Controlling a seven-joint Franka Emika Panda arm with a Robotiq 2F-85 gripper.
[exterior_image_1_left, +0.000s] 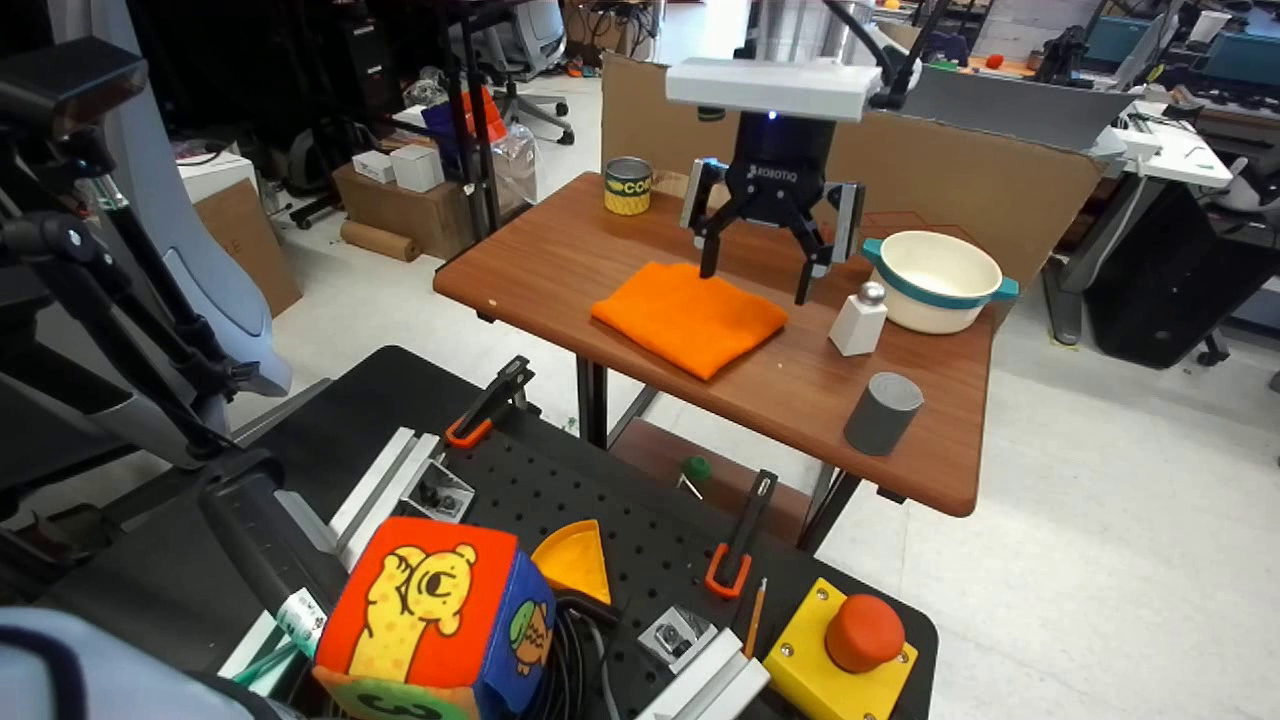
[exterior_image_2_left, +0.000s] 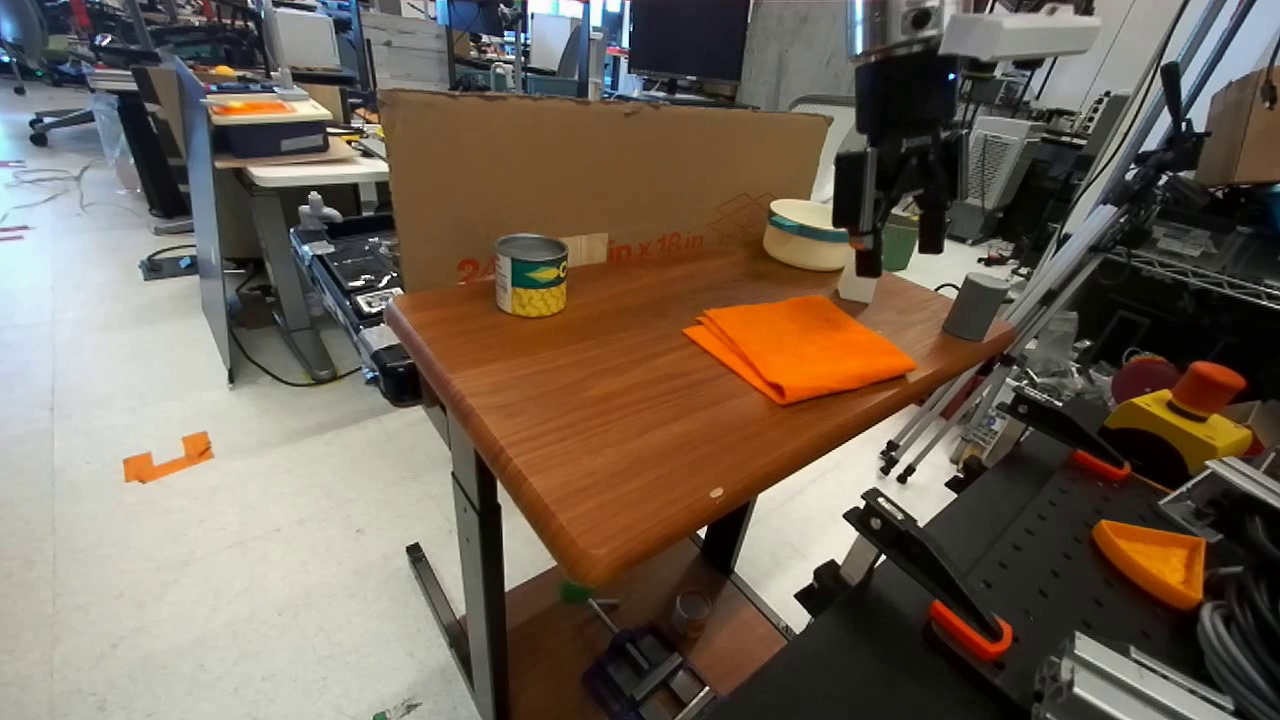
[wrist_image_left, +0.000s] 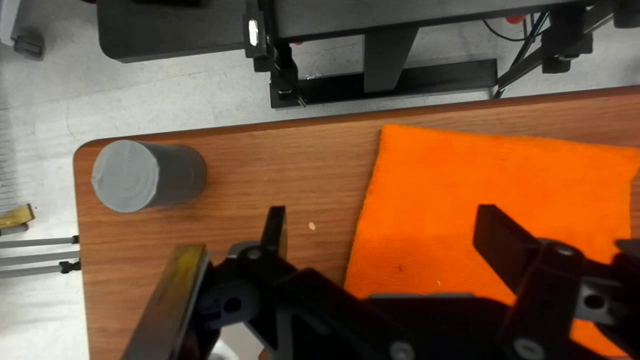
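Observation:
My gripper (exterior_image_1_left: 757, 274) hangs above the table with its fingers wide apart, nothing between its fingers. An orange cloth (exterior_image_1_left: 689, 318) lies folded flat on the tabletop; in the wrist view the cloth (wrist_image_left: 456, 198) passes below my right-hand finger. A white shaker (exterior_image_1_left: 859, 322) with a metal top stands beside the cream pot (exterior_image_1_left: 939, 278) with teal handles. The grey cylinder (wrist_image_left: 127, 176) is near the table's end. At the far corner a corn can (exterior_image_2_left: 531, 276) stands upright. In the wrist view the shaker is mostly hidden behind my gripper's linkage.
A cardboard panel (exterior_image_2_left: 576, 168) rises along the table's back edge. The wooden table (exterior_image_2_left: 600, 396) is bare between can and cloth. Across a gap, the black bench (exterior_image_1_left: 564, 480) holds clamps, a soft picture cube (exterior_image_1_left: 420, 600) and a red-topped yellow button box (exterior_image_1_left: 828, 672).

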